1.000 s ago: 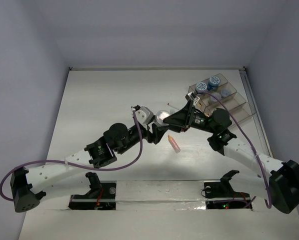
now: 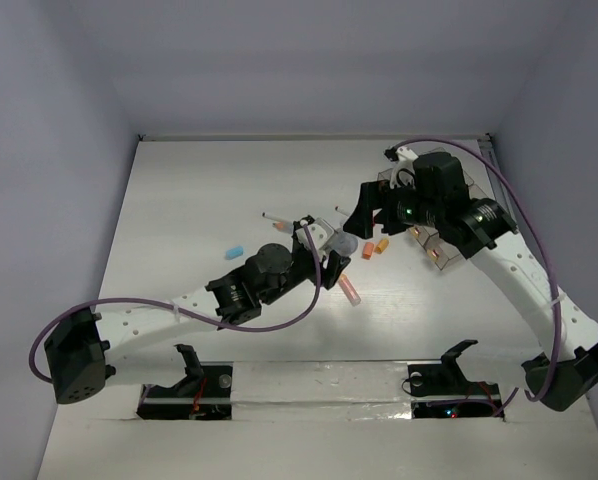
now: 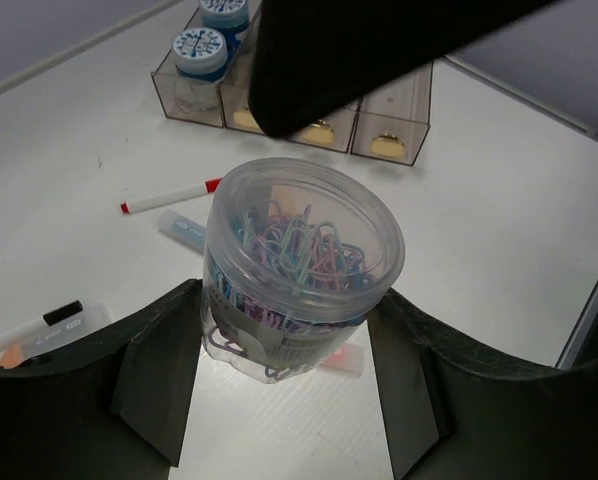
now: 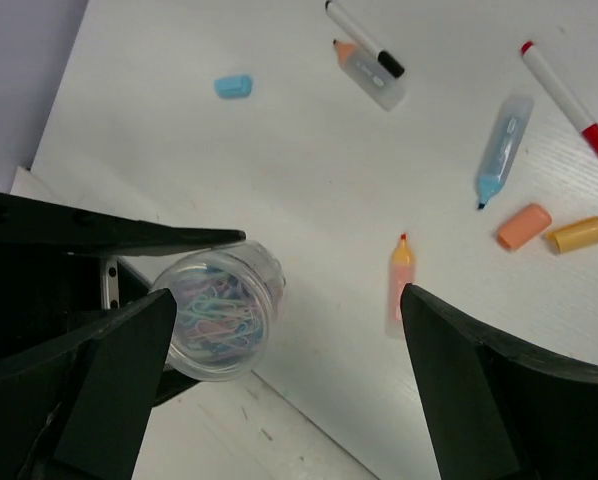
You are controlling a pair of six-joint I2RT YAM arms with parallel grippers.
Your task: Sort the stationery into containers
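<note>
My left gripper is shut on a clear jar (image 3: 304, 260) full of coloured paper clips, held above the table at the centre. My right gripper is open, raised over the table to the right of the left one, with the jar visible below it. Markers lie on the table: a red-capped one (image 4: 564, 95), a black-capped one (image 4: 364, 35), a blue highlighter (image 4: 504, 145) and a pink-orange highlighter (image 4: 402, 275). Loose caps lie about: orange (image 4: 524, 225), yellow (image 4: 579, 235), blue (image 4: 233, 86).
A clear compartment organizer (image 3: 389, 140) stands at the back right, with blue-lidded jars (image 3: 199, 52) in it; the right arm partly covers it in the top view. The left half of the table is mostly clear.
The right gripper has risen away from the jar and now hangs toward the back right. My left gripper, with the jar in it, has moved right.
</note>
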